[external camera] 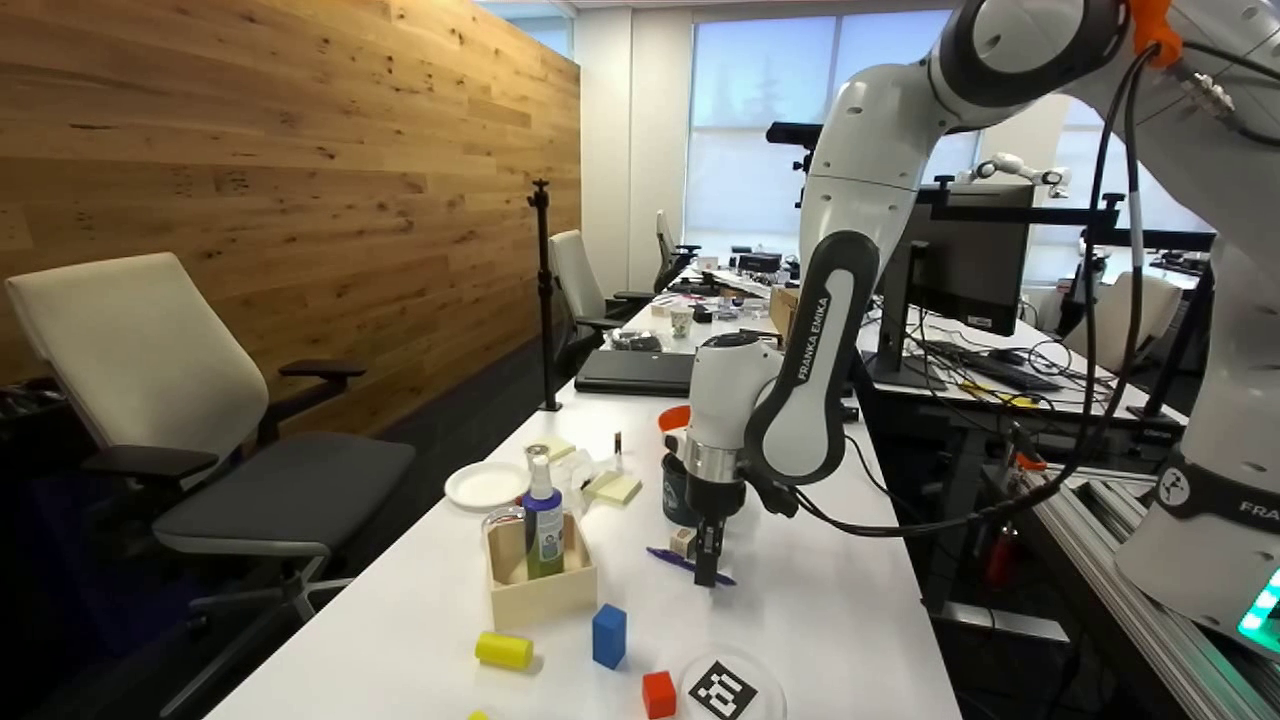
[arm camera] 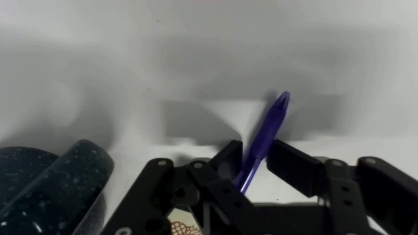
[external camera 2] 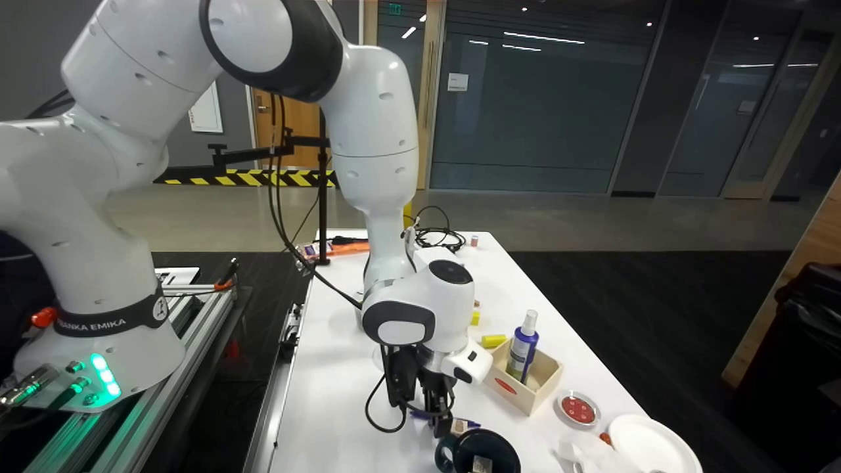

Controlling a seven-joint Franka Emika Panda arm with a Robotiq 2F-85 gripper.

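Observation:
A purple pen (arm camera: 270,125) lies on the white table, slanting between the two black fingers of my gripper in the wrist view. The fingers are partly open, one finger on each side of the pen's barrel, with only a narrow gap. Whether either pad touches it, I cannot tell. In exterior view 1 the gripper (external camera: 707,574) points straight down with its tips at table height over the pen (external camera: 667,556). The pen's far end is visible beyond the fingers in the wrist view.
Close by stand a dark speckled mug (arm camera: 78,180) and a small printed wooden block (external camera: 683,542). A wooden box (external camera: 546,598) holds a spray bottle (external camera: 545,528). A blue block (external camera: 609,636), red cube (external camera: 659,694) and yellow cylinder (external camera: 504,650) lie nearer the front. Table to the right is clear.

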